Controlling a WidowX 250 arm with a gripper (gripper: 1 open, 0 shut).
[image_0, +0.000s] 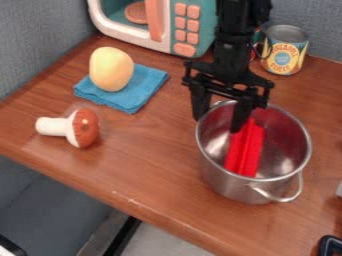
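Observation:
My black gripper (225, 102) hangs over the back-left rim of a steel pot (283, 176), its fingers pointing down at the pot's opening. Whether the fingers are apart around anything is hard to tell. Inside the pot lie red stick-like pieces (243, 148).
A yellow egg-shaped object (111, 71) and a blue cloth (131, 95) lie at the back left. A toy mushroom (80, 128) lies at the left. A can (283, 55) and a toy microwave (127, 22) stand at the back. The table's front left is clear.

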